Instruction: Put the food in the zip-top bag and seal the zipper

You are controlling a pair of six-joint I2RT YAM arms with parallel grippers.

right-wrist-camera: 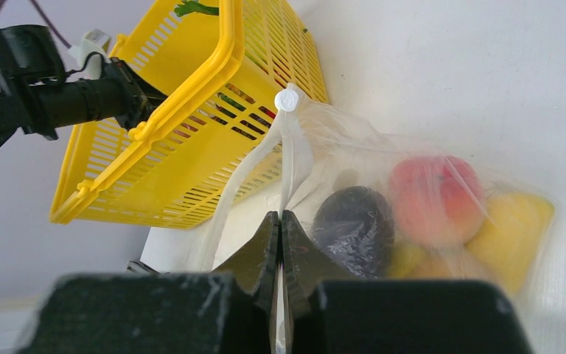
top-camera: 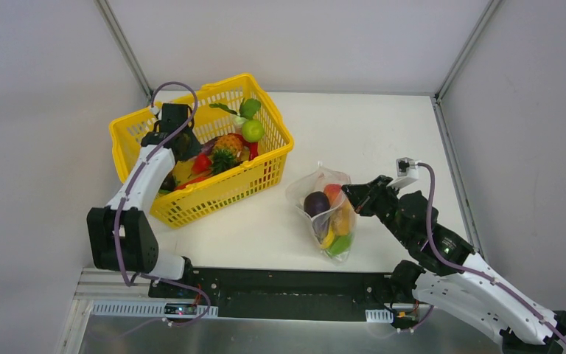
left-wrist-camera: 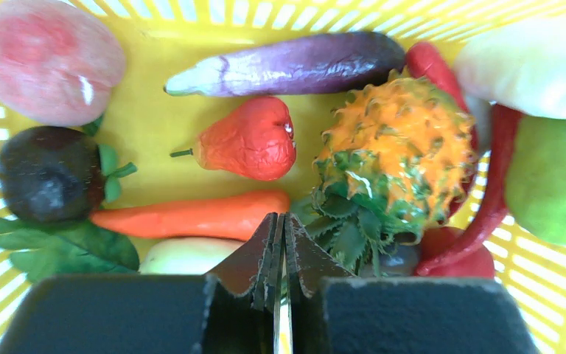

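The clear zip top bag [top-camera: 317, 183] stands on the white table with a dark round fruit [right-wrist-camera: 354, 230], a peach [right-wrist-camera: 436, 200] and several yellow and green pieces inside. Its white zip strip [right-wrist-camera: 295, 158] runs down between the tips of my right gripper, shut on the bag's rim. The bag's mouth is apart at the top. Over the yellow basket [top-camera: 228, 188], my left gripper points down with its fingertips together; I make out nothing held between them. Below it lie a carrot [left-wrist-camera: 191, 214], a red wax apple [left-wrist-camera: 247, 140] and a pineapple [left-wrist-camera: 398, 151].
Also in the basket are an eggplant [left-wrist-camera: 302, 66], a mangosteen [left-wrist-camera: 50, 175], a pink fruit [left-wrist-camera: 48, 59] and a green fruit [left-wrist-camera: 556, 181]. The table [top-camera: 383, 125] is clear behind the bag. The basket's wall stands close to the bag's left side.
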